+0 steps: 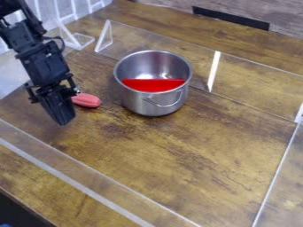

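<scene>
My gripper (pixel 57 119) hangs low over the wooden table (pixel 178 168) on the left, shut, with nothing visible between its fingers. A small pink object (pixel 85 100) lies on the table just to the right of it, partly behind the gripper. A steel pot (pixel 153 101) stands right of that, with a red piece (pixel 154 84) inside.
Bare wood spreads across the right and front of the table. The pale edges of clear plastic panels run near the right and along the lower left. A dark strip (pixel 249 18) lies at the back right.
</scene>
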